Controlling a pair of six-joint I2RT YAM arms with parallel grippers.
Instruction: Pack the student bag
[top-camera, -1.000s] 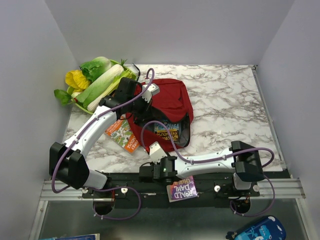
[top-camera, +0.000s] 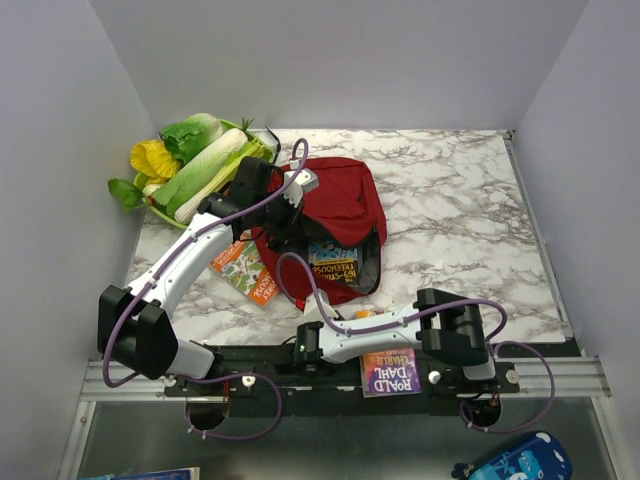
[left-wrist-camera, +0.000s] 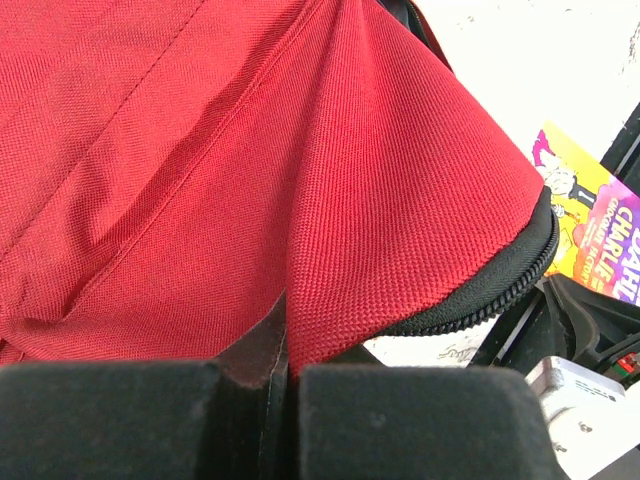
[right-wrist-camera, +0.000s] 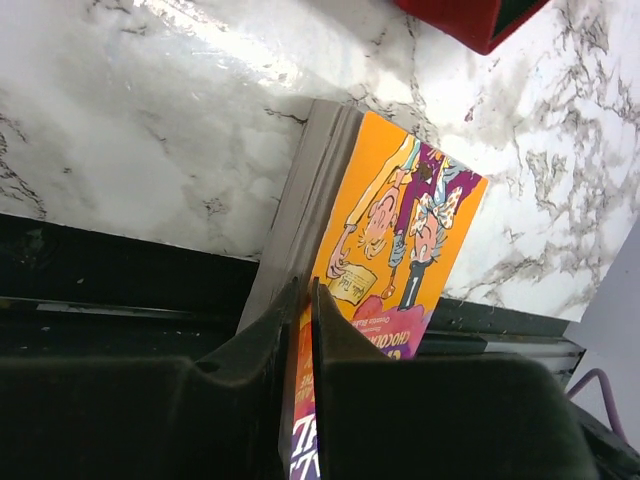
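Observation:
The red bag (top-camera: 345, 190) lies open on the marble table with a "Treehouse" book (top-camera: 335, 263) inside its mouth. My left gripper is shut on the red fabric (left-wrist-camera: 400, 180) at the bag's opening. Below the bag, at the table's front edge, lies the orange and purple "Charlie" book (top-camera: 390, 372), cover up. My right gripper is over that book's long edge, where the grey page side meets the cover. Only a narrow gap separates its fingers, with the orange cover showing through. Whether it touches the book is unclear.
A bowl of vegetables (top-camera: 195, 165) stands at the back left. An orange-green book (top-camera: 245, 270) lies left of the bag. A blue pencil case (top-camera: 520, 460) sits at the bottom right. The table's right side is clear.
The Charlie book has turned straighter and shifted right and slightly up. My right arm's elbow has swung left. The left arm and bag have kept still.

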